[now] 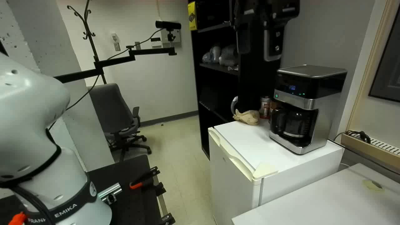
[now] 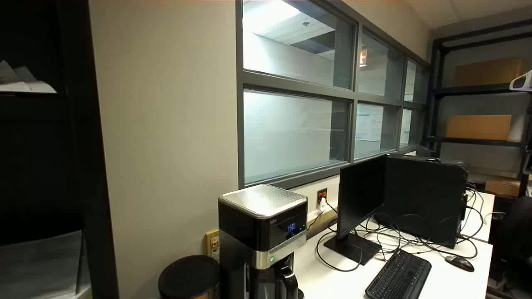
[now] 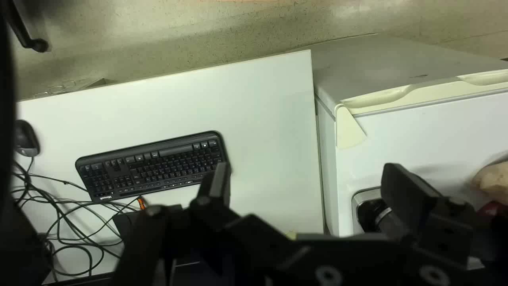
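Observation:
In the wrist view my gripper is open, its two fingers wide apart with nothing between them. Exterior view 1 has the gripper (image 1: 258, 53) high at the top, above and a little left of a silver-and-black coffee maker (image 1: 330, 108), clear of it. The coffee maker stands upright on a white mini fridge (image 1: 240, 137), its dark carafe (image 1: 296, 122) in place and its display lit. In exterior view 2 only the upper part of the coffee maker (image 2: 263, 199) and some of the carafe show; the gripper is out of that frame.
A tan bag-like item (image 1: 248, 117) and a jar (image 1: 265, 107) sit behind on the fridge. Beside the fridge, a white desk (image 3: 266, 119) carries a keyboard (image 3: 157, 164), a mouse (image 3: 26, 138), loose cables and a monitor (image 2: 361, 199). A black shelf (image 1: 215, 88) rises behind.

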